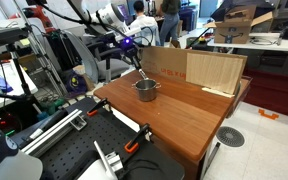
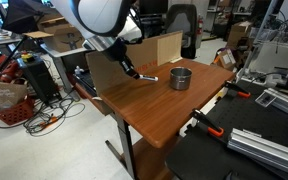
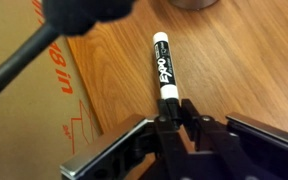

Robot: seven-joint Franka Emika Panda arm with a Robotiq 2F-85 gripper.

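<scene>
A white Expo marker point(image 3: 164, 62) with a black label is gripped near one end by my gripper, whose black fingers close around it. Its free end points up the wrist view, toward the metal pot point(image 3: 192, 3), cut off at the top edge. From the side, my gripper point(image 2: 133, 73) holds the marker point(image 2: 148, 78) over the table, a short way from the pot point(image 2: 180, 78). Exterior view 1 has the marker point(image 1: 141, 73) tilted, just behind and above the two-handled pot point(image 1: 145, 91), and outside it.
Cardboard panels point(image 1: 213, 71) stand along the back of the wooden table point(image 1: 189, 118), close beside the arm. A small light wooden piece point(image 1: 218, 92) lies near the table's right edge. Most of the tabletop right of the pot is bare.
</scene>
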